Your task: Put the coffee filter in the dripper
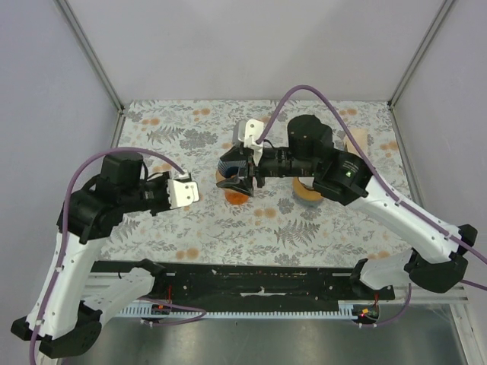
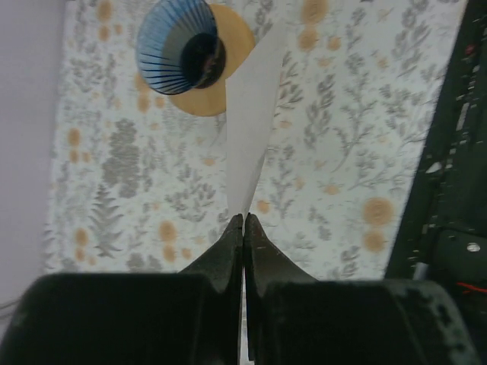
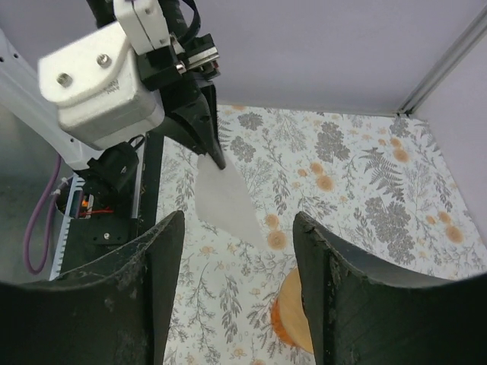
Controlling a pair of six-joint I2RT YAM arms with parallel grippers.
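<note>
My left gripper [image 1: 169, 196] is shut on a white paper filter [image 2: 251, 114], held by its edge and hanging from the fingertips, as both wrist views show. In the left wrist view a dark dripper with ribbed blue walls [image 2: 163, 53] sits on a round cork-coloured base [image 2: 196, 99], beyond the filter. My right gripper [image 1: 237, 179] stands open over that dripper, nothing seen between its fingers; the top view shows it hiding most of the dripper.
A second round base [image 1: 303, 195] is at the right, partly under the right arm. A pale paper item [image 1: 358, 141] lies at the back right. The patterned table [image 1: 281, 236] is clear at the front.
</note>
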